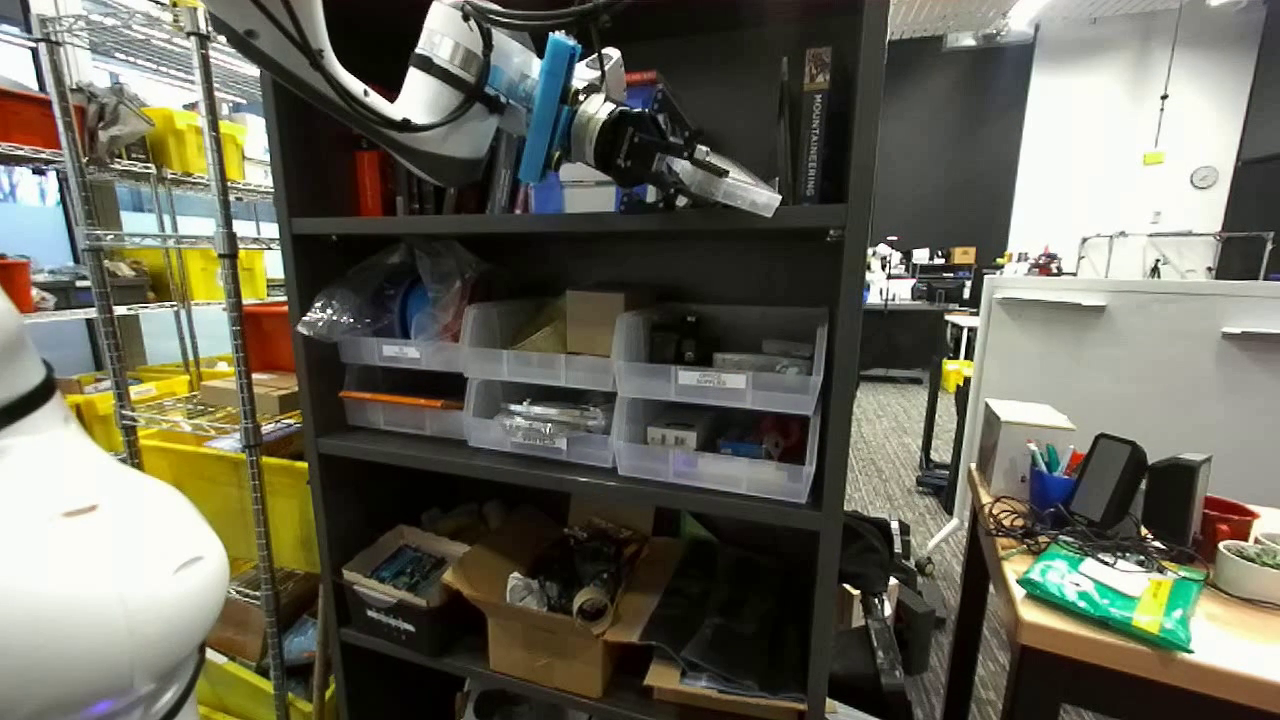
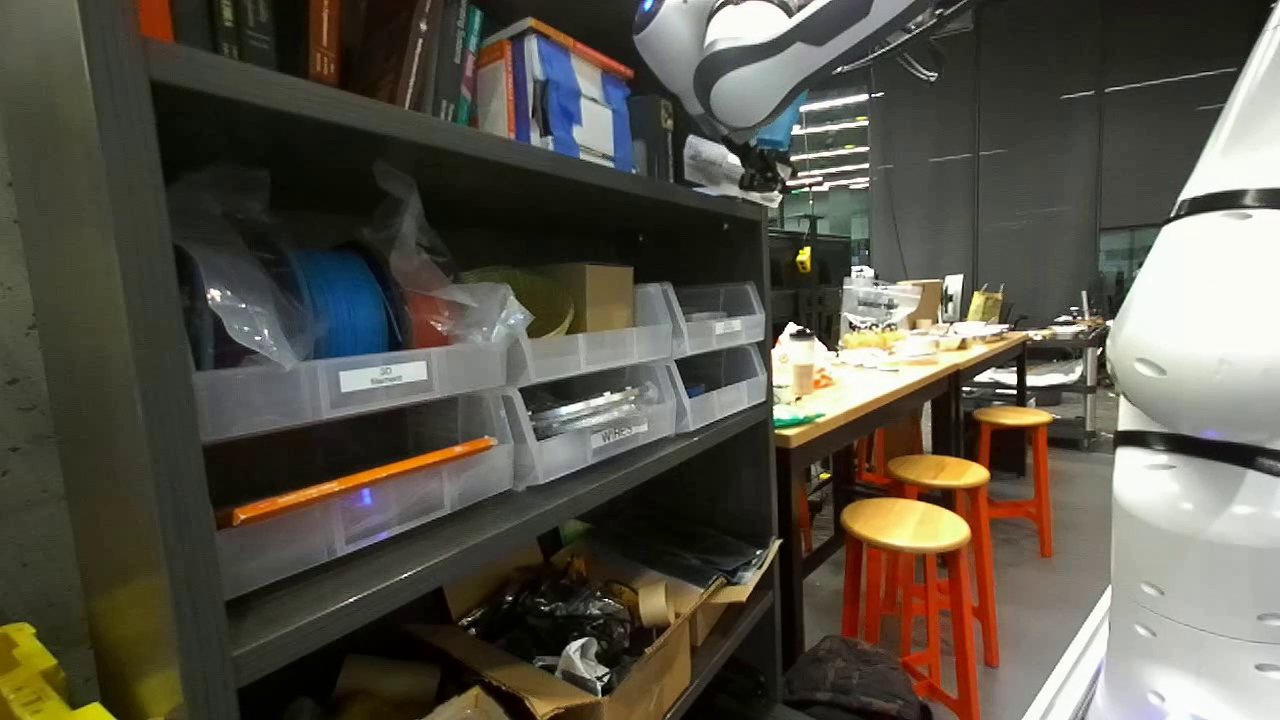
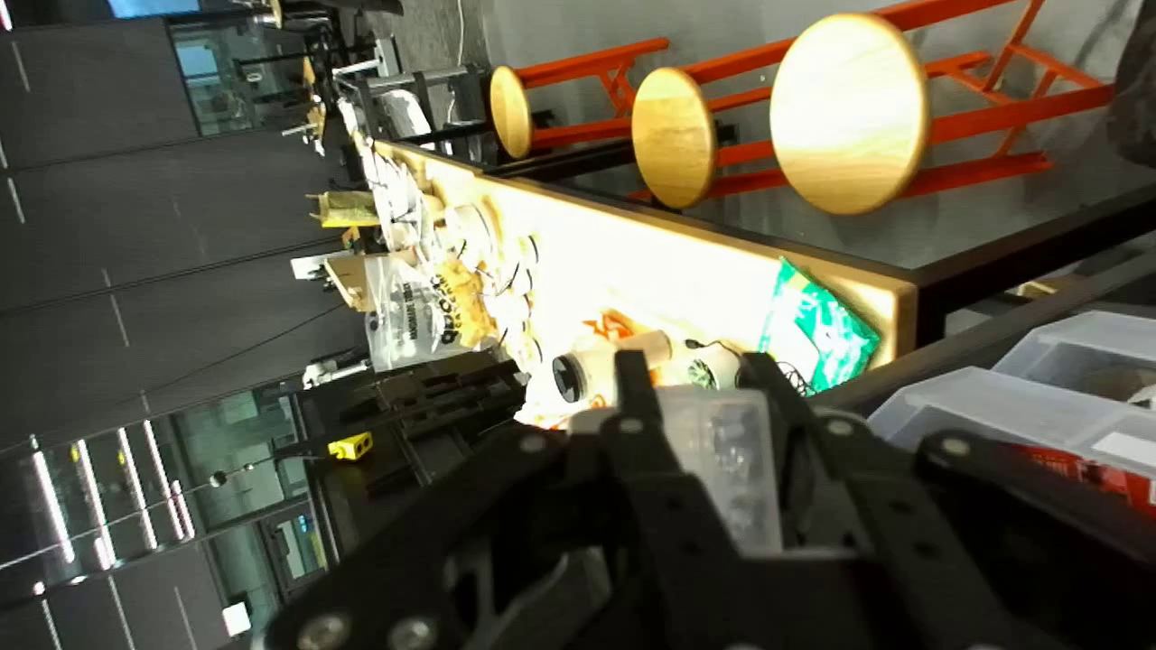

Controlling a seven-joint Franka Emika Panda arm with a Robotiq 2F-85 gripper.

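Note:
A clear, flat plastic case (image 1: 726, 186) is pinched in my gripper (image 1: 693, 168), in front of the bookcase's top shelf in exterior view 1. Its far end slants down to the right. From the wrist view, the translucent case (image 3: 723, 460) fills the gap of my gripper, between two dark fingers. Small shapes show through its wall, too blurred to identify. Exterior view 2 has the case (image 2: 716, 166) near the shelf's right end, with my gripper (image 2: 762, 174) partly hidden by the arm.
Books, including a black one (image 1: 816, 126), stand on the top shelf (image 1: 540, 224). Below are labelled clear bins, among them an office supplies bin (image 1: 720, 382) and a wires bin (image 1: 540, 444). Cardboard boxes (image 1: 540, 648) fill the lower shelf. A desk (image 1: 1212, 672) stands at the right.

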